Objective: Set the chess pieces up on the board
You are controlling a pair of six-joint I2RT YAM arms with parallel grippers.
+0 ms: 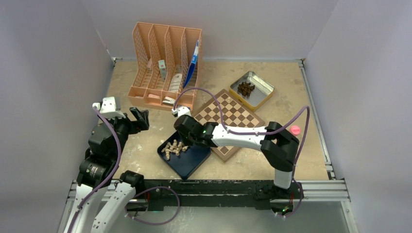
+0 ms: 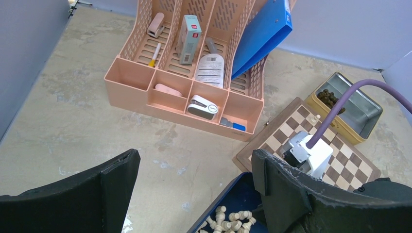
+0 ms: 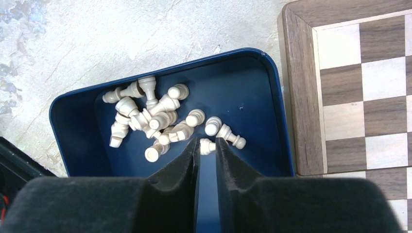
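Observation:
Cream chess pieces (image 3: 167, 114) lie jumbled in the dark blue tray (image 3: 243, 170), mostly towards its left side in the right wrist view. My right gripper is over the tray, its fingers a little apart. One pale piece (image 3: 207, 146) shows in the gap between the fingertips; it is not gripped as far as I can see. The chessboard (image 1: 228, 114) is partly covered by the right arm. A single pale piece (image 2: 316, 118) stands near the board's far edge in the left wrist view. My left gripper is wide open and empty, left of the tray.
Dark pieces (image 1: 246, 89) are heaped in a gold-rimmed tin (image 1: 265, 100) behind the board. A peach organizer (image 1: 138, 92) stands at the back left, holding a blue folder and small items. A pink object (image 1: 295, 130) rests at the right. Bare table lies left of the tray.

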